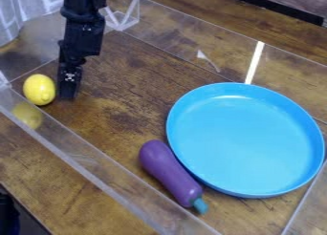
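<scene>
My black gripper (69, 78) reaches down from the top left to just beside a yellow egg-shaped object (40, 90), at its upper right; its dark fingers stand open, as far as can be made out. A large blue plate (244, 138) fills the right side. A purple eggplant-like object (170, 174) with a teal tip lies at the lower middle.
A clear barrier (99, 184) runs along the near left edge, close to the yellow object. The wooden floor (134, 115) between the yellow object and the plate is clear.
</scene>
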